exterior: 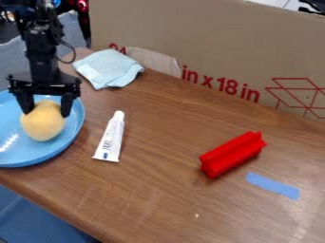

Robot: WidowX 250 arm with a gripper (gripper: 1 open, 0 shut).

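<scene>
My black gripper (44, 100) hangs at the left over a blue plate (18, 148), its fingers open and reaching down around the top of a round yellow object (44, 124) that rests on the plate. Whether the fingers touch it is hard to tell.
A white tube (109, 136) lies right of the plate, a red block (231, 154) and blue tape strip (273, 185) farther right. A folded light-blue cloth (108, 67) lies behind, near a cardboard wall (216, 43). The table's middle is clear.
</scene>
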